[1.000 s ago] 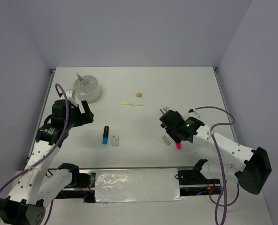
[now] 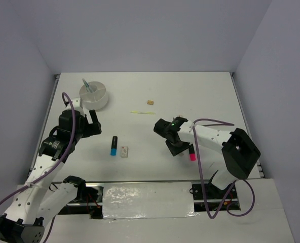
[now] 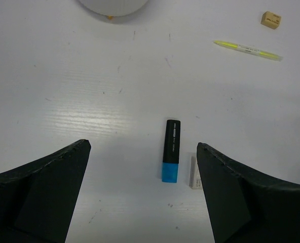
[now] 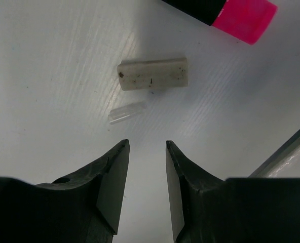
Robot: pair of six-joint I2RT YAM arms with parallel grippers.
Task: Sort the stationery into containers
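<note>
My left gripper (image 2: 93, 122) stands open over the table's left side. A black-and-blue marker (image 2: 114, 145) (image 3: 171, 144) and a pale eraser (image 2: 124, 152) (image 3: 194, 172) lie nearby. A yellow highlighter (image 2: 143, 112) (image 3: 247, 50) and small tan block (image 2: 150, 102) (image 3: 270, 19) lie farther back. In the right wrist view, my right gripper has a narrow gap between its fingertips, with nothing visible there. Ahead of it lie a clear small piece (image 4: 127, 112), a grey block (image 4: 152, 74) and a black-and-pink marker (image 4: 242, 20). The round white container (image 2: 94, 102) holds a pale upright object.
The table's middle (image 2: 135, 129) and back are mostly clear. Its front edge has a metal rail. Walls stand left, right and behind. My right arm partly hides objects at the right in the top view.
My right arm has swung left from near the pink marker toward the table's middle, now covering the grey block in the top view. The left arm has barely moved.
</note>
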